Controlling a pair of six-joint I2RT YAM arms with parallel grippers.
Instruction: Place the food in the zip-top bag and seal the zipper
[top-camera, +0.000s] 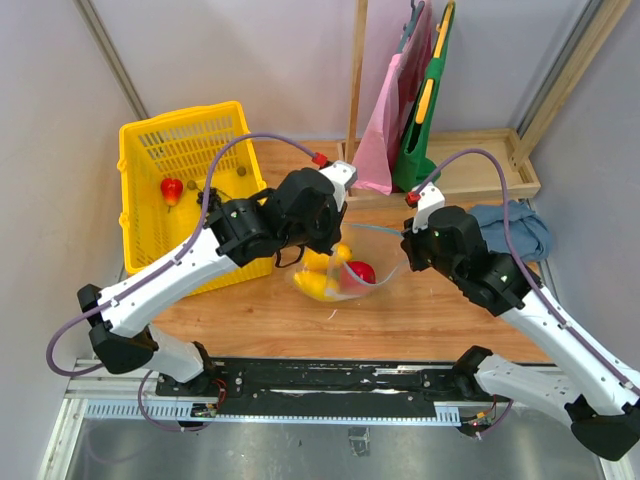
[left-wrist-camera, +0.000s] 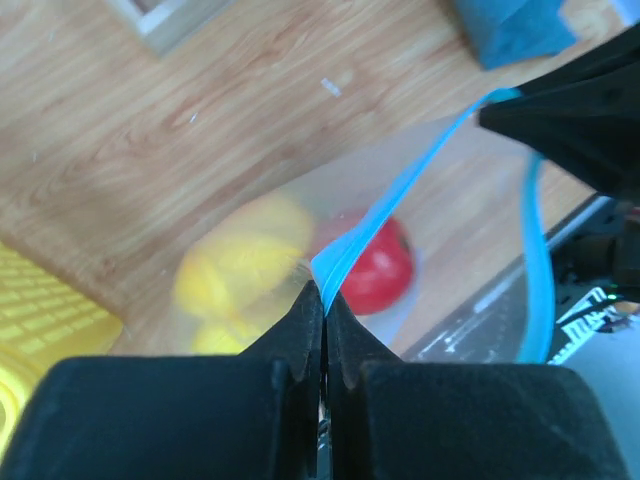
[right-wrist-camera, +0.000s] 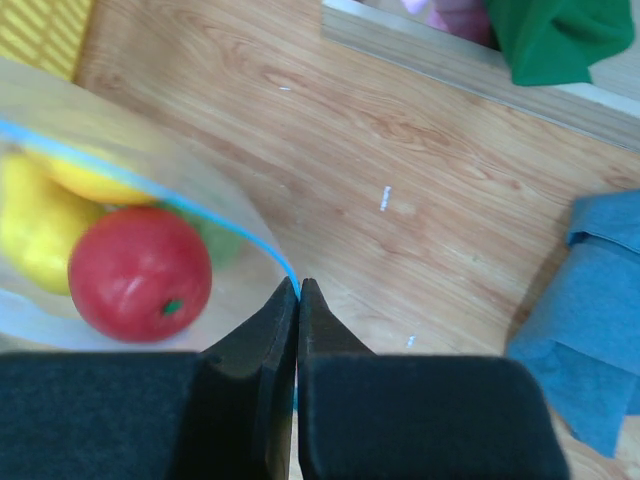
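A clear zip top bag (top-camera: 350, 295) with a blue rim holds yellow food (right-wrist-camera: 40, 225), a red round fruit (right-wrist-camera: 140, 275) and something green behind it. My left gripper is shut on the blue rim at one side of the bag's mouth. Opposite, my right gripper is shut on the other part of the rim. The bag hangs between them above the wooden table.
The yellow basket (top-camera: 150, 220) with a red fruit stands at the left. A blue cloth (right-wrist-camera: 585, 320) lies at the right. A wooden rack (top-camera: 480, 180) with pink and green items stands behind. The front table is clear.
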